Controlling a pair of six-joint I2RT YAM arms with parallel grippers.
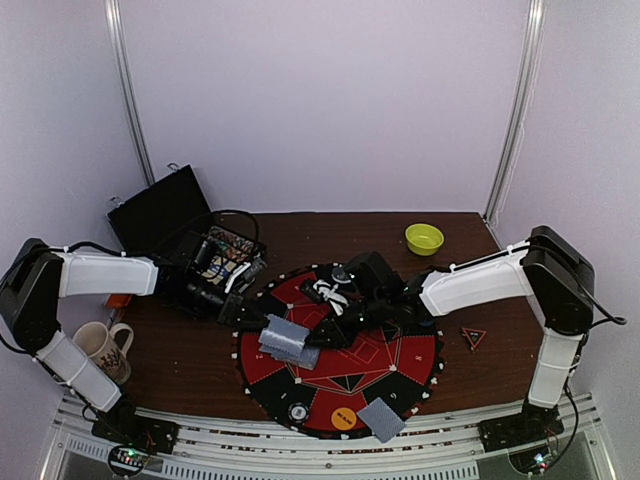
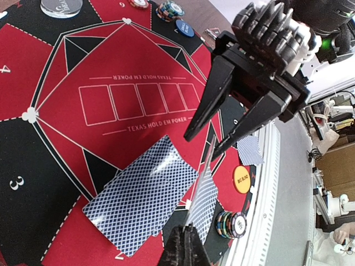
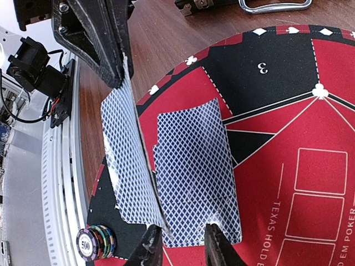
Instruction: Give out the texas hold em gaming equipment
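A blue-backed card stands nearly edge-on above the mat, pinched at one end by my shut left gripper. Whether it is one card or a few stuck together, I cannot tell. My right gripper is part open at the card's other end; in the right wrist view the card's lower corner lies close to one of its fingers. Contact there is unclear. Beneath, several blue-backed cards lie overlapping on the red and black poker mat. More cards rest at the mat's front edge.
A chip stack and the yellow big blind disc sit at the mat's front. An open black case stands back left, a mug at left. A green bowl and red triangle are at right.
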